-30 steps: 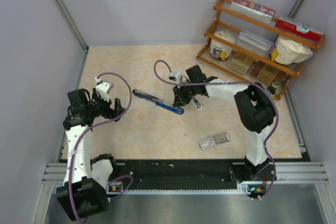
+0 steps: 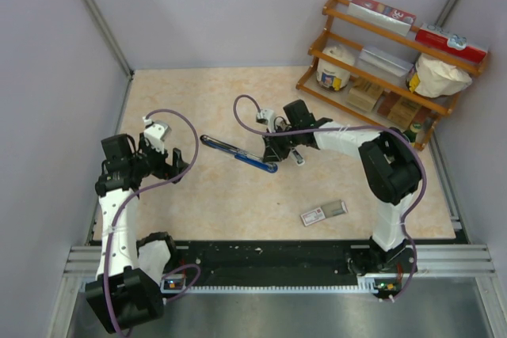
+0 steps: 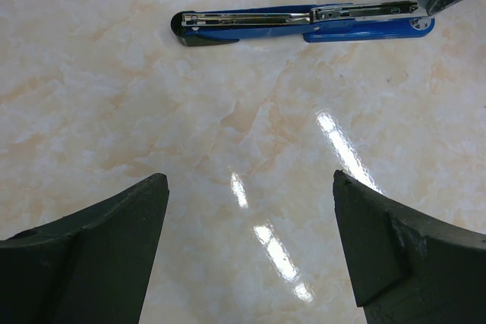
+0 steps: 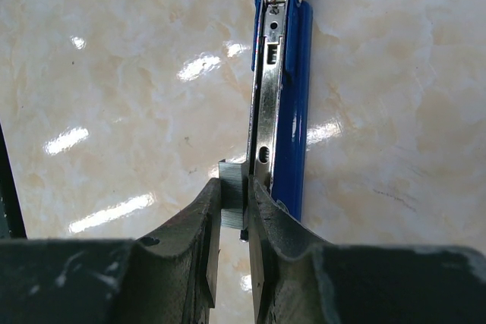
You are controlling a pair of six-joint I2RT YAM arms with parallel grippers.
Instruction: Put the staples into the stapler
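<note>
The blue stapler (image 2: 238, 153) lies opened out flat in the middle of the table, its silver magazine (image 4: 267, 115) exposed. A small grey staple strip (image 4: 232, 196) sits between the fingertips of my right gripper, which appear close against its sides. The strip is alongside the magazine's near end, on its left in the right wrist view; whether it touches the magazine is unclear. At the table's left side, my left gripper stands open and empty, well apart from the stapler (image 3: 266, 24).
A staple box (image 2: 324, 213) lies at the front right. Just right of the right gripper is a small dark-and-white object (image 2: 297, 157). A loaded wooden shelf (image 2: 372, 85) fills the back right corner. The front centre of the table is clear.
The right arm and gripper have shifted very slightly to the right near the stapler's end. The left arm, stapler and box stay where they were.
</note>
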